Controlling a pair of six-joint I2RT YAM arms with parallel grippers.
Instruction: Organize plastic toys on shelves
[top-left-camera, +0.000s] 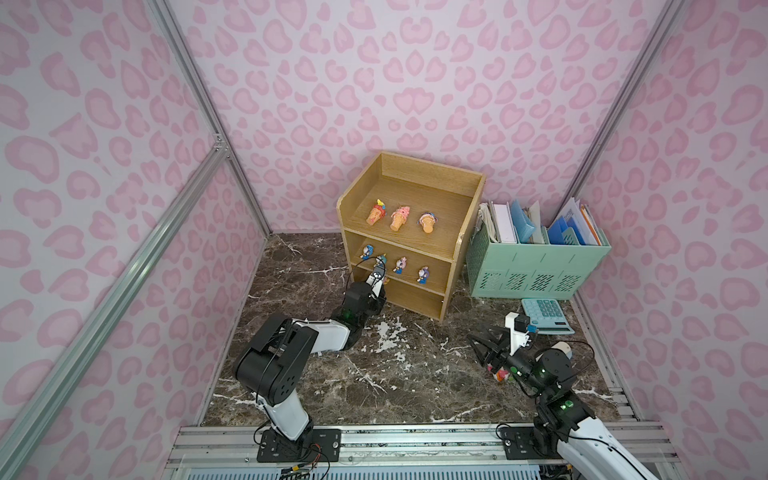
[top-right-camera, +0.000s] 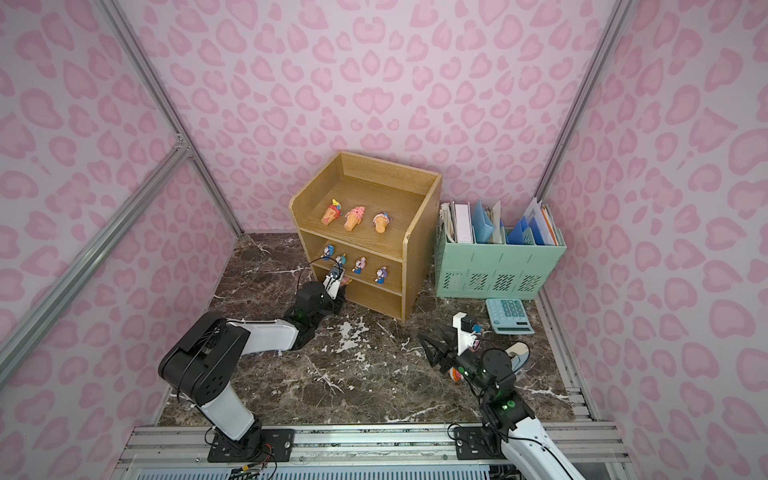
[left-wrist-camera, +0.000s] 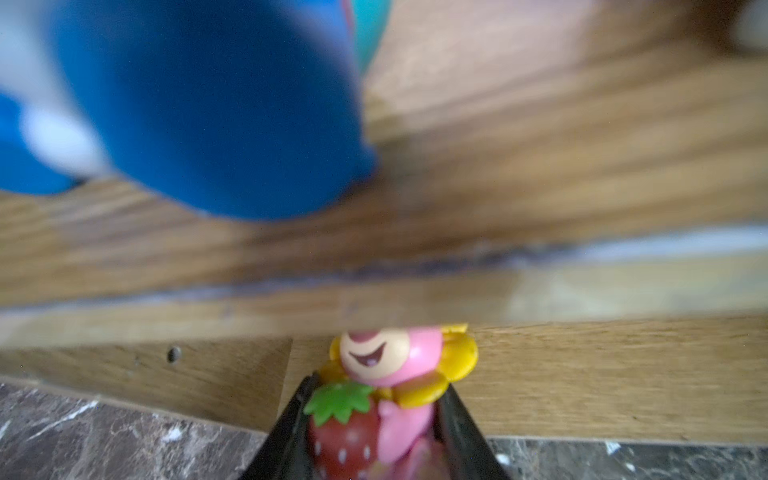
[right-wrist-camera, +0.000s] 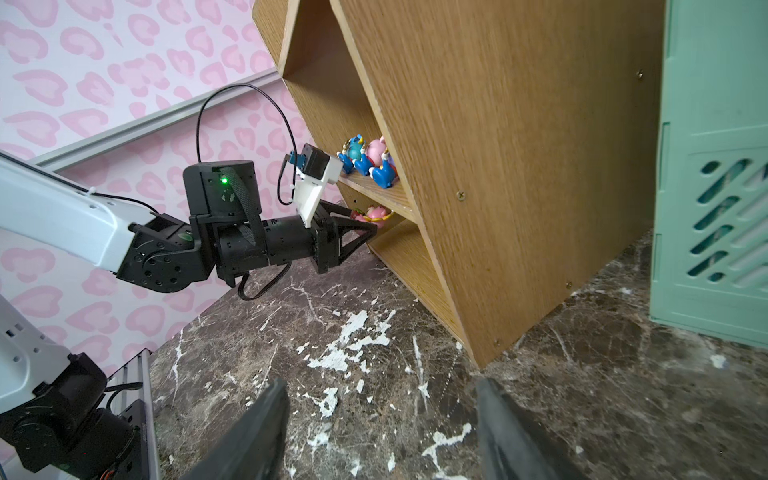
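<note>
A pink toy (left-wrist-camera: 412, 360) with a yellow ruffle and a strawberry is at the mouth of the bottom compartment, partly hidden by the shelf board above. My left gripper has its fingers pressed close on both sides of it. Several small blue and pink toys (top-left-camera: 400, 265) stand on the middle shelf of the wooden shelf unit (top-left-camera: 464, 228). Three larger toys (top-left-camera: 399, 217) are in the top compartment. My right gripper is open and empty over the table. By its fingers, a colourful toy (top-left-camera: 501, 374) lies partly hidden.
A green file box (top-left-camera: 524, 268) full of folders stands right of the shelf unit, with a calculator (top-left-camera: 545, 315) in front of it. The shelf board (left-wrist-camera: 520, 300) sits close above the left gripper. Marble table (top-left-camera: 408, 376) is free between the arms.
</note>
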